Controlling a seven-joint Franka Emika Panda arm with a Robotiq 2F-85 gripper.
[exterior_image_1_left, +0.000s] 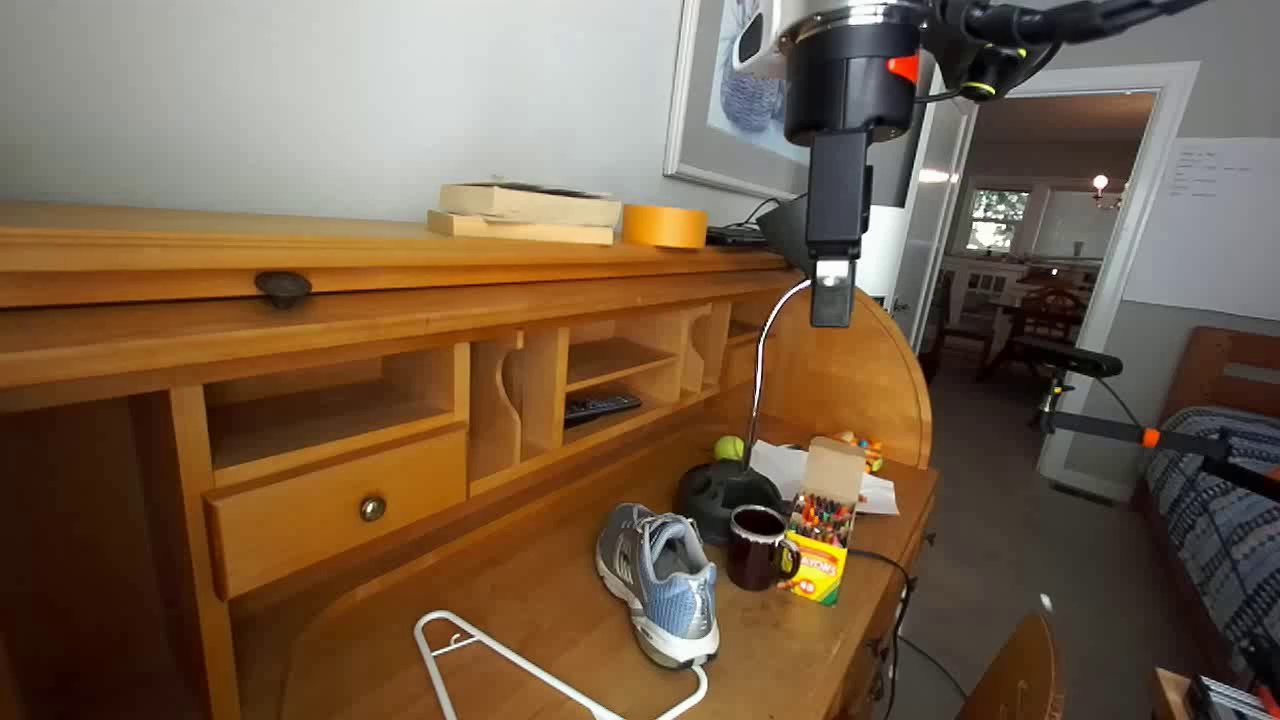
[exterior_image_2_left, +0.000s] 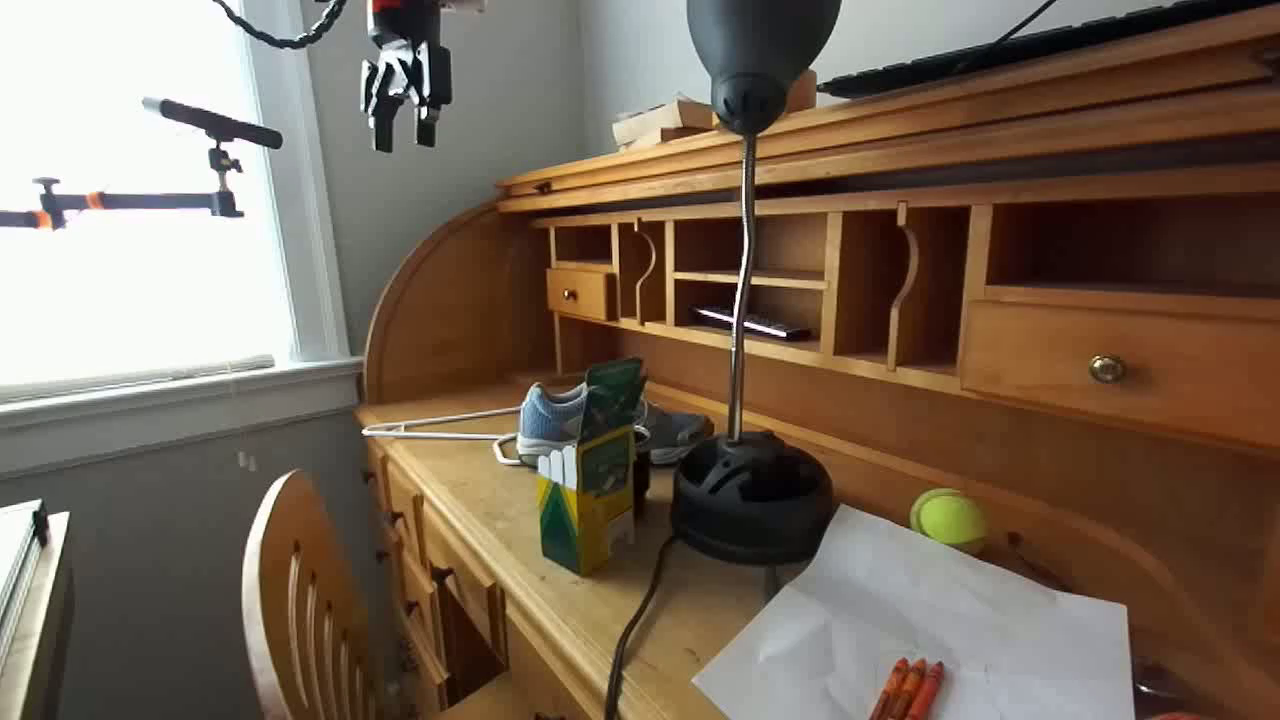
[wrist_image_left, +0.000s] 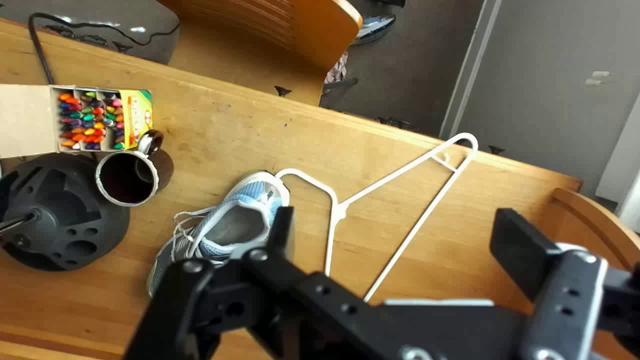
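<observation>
High above the desk hangs my gripper, open and empty; its two black fingers stand wide apart in the wrist view. In exterior view 2 the gripper (exterior_image_2_left: 404, 130) is at the upper left, well clear of the desktop. Below it lie a white clothes hanger (wrist_image_left: 420, 224) and a blue-grey shoe (wrist_image_left: 240, 219), whose heel end is close to one end of the hanger. A dark brown mug (exterior_image_1_left: 752, 552) stands beside an open box of crayons (exterior_image_1_left: 821, 546), near the black base of the desk lamp (exterior_image_1_left: 720, 494).
A tennis ball (exterior_image_2_left: 949, 518) and white paper (exterior_image_2_left: 924, 600) bearing several orange crayons (exterior_image_2_left: 908, 690) lie beyond the lamp. Cubbyholes holding a remote (exterior_image_1_left: 600, 408) line the desk's back. Books (exterior_image_1_left: 528, 206) and orange tape (exterior_image_1_left: 663, 226) sit on top. A chair (exterior_image_2_left: 306, 600) stands in front.
</observation>
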